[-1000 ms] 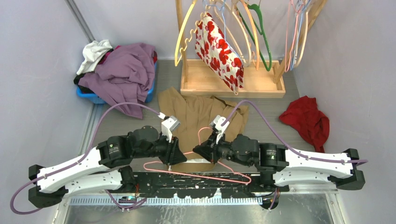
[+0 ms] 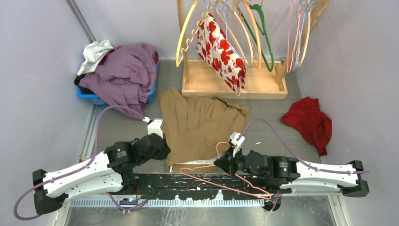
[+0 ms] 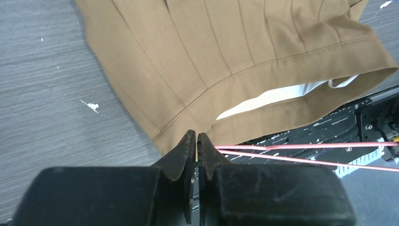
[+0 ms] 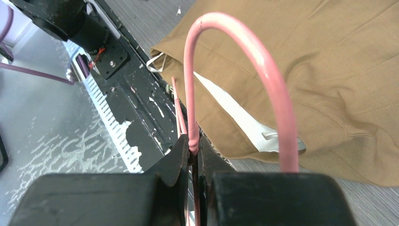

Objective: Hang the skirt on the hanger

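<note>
The brown skirt lies spread on the table, its waist opening towards me and white lining showing inside. My right gripper is shut on the pink wire hanger, just below its hook, over the skirt's front part. The hanger's long wires reach leftward and across the dark front edge. At the skirt's left front corner my left gripper is shut; nothing clearly shows between its fingers. The hanger's left end comes close to those fingertips in the left wrist view, and whether they touch cannot be told.
A wooden rack at the back carries several hangers and a red-flowered white garment. At the back left is a blue basket heaped with clothes. A red cloth lies to the right, with bare table between it and the skirt.
My left gripper has moved away from the hanger's left part towards the left. The right gripper has carried the hanger rightward. The skirt looks unmoved.
</note>
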